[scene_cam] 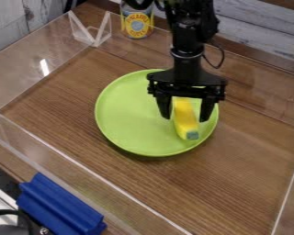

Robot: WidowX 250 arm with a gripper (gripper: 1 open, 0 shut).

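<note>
A yellow object with a pale bluish end [186, 123] lies on the right part of a round green plate [131, 115]. My black gripper [184, 105] is over it from above, open, its two fingers on either side of the yellow object's upper part. Whether they touch it I cannot tell.
A blue rack [58, 207] is at the lower left. A yellow can [137, 23] stands at the back, behind the arm. Clear plastic walls edge the wooden surface [186, 197], which is bare in front of the plate and to its right.
</note>
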